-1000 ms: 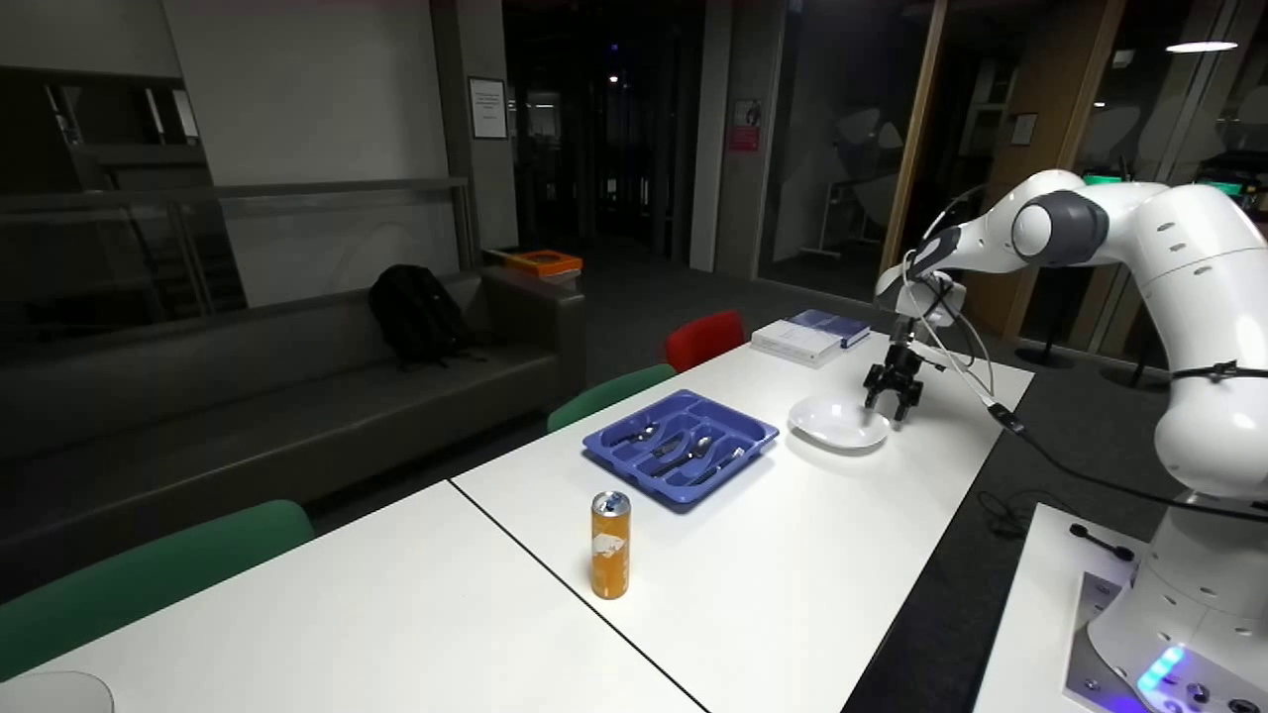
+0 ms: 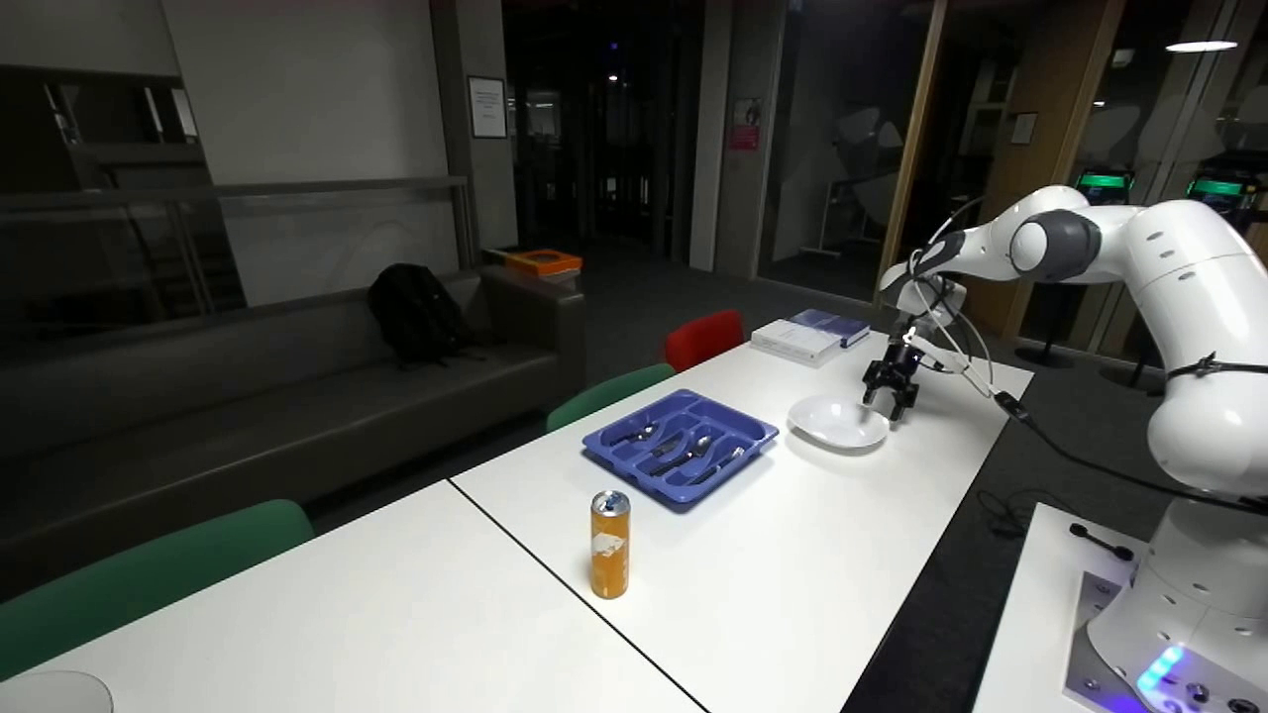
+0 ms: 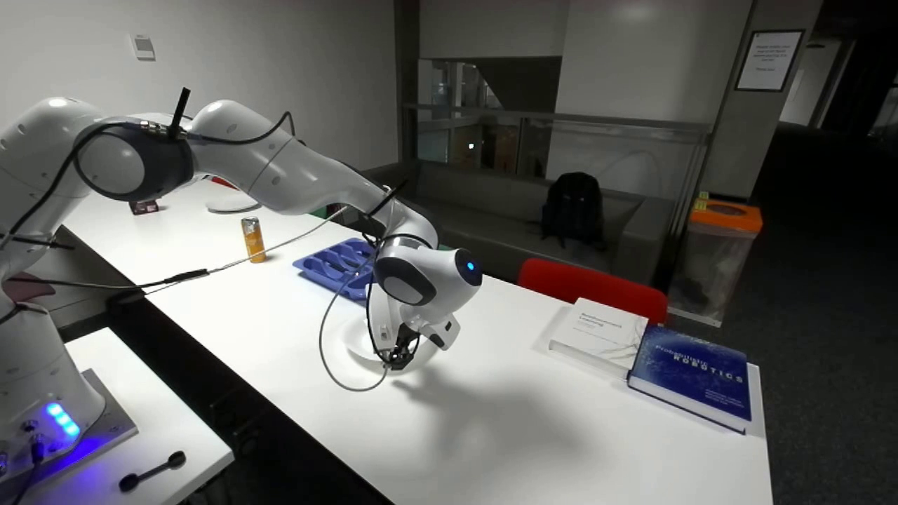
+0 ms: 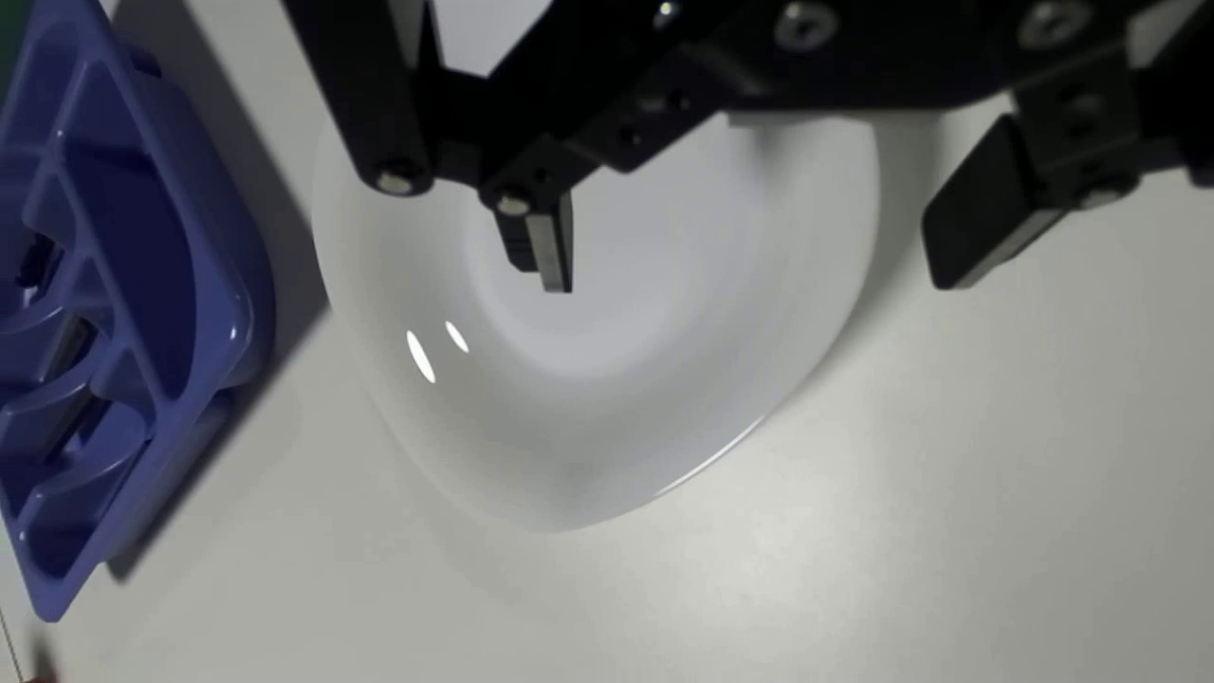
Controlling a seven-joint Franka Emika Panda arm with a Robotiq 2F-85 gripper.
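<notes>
A white shallow plate (image 2: 832,424) lies on the table beside the blue cutlery tray. My gripper (image 2: 889,404) is at the plate's far-right edge, its fingers parted wide. Seen in the wrist view, the gripper straddles the plate's rim: one finger (image 4: 549,249) is above the inside of the plate (image 4: 592,433), while the other finger (image 4: 985,211) lies outside it, over bare table. Nothing is held between them. In exterior view 2 the arm hides much of the plate (image 3: 358,339). Whether a fingertip touches the plate is unclear.
The blue tray (image 2: 651,481) holds several pieces of cutlery. An orange can (image 2: 609,553) stands upright nearer the table seam. Two books, one white (image 3: 598,332) and one blue (image 3: 690,370), lie at the far end. Open table surrounds the plate's front side.
The arm's elbow has sunk slightly, and the gripper has shifted very little, staying open at the plate's edge. The plate, tray and can have not moved.
</notes>
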